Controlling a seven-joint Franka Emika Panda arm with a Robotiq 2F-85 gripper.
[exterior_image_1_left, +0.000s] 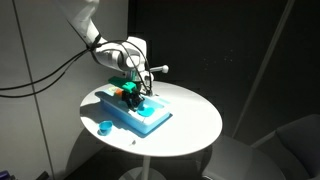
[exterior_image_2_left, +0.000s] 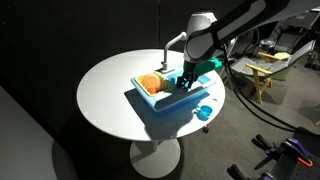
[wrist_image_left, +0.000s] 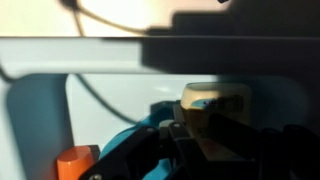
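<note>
Down inside the light-blue sink tub (exterior_image_1_left: 152, 125), my gripper (exterior_image_1_left: 133, 99) reaches in from above. In the wrist view its dark fingers overlap a pale cream cup-like object (wrist_image_left: 200, 92) with a blue mark, near the tub's wall. Shadow hides how wide the fingers stand and whether they grip that object. A blue round dish (wrist_image_left: 118, 143) lies on the tub floor beside the gripper, and an orange item (wrist_image_left: 75, 161) shows at the lower left. From the other side, a round orange thing (exterior_image_2_left: 152, 82) is visible in the tub.
A blue cup (exterior_image_2_left: 204, 113) stands on the white round table (exterior_image_2_left: 105, 84) outside the tub. A faucet (exterior_image_2_left: 174, 42) rises at the tub's edge. Bare tabletop stretches away on the side opposite the arm. Loose cables hang around the arm.
</note>
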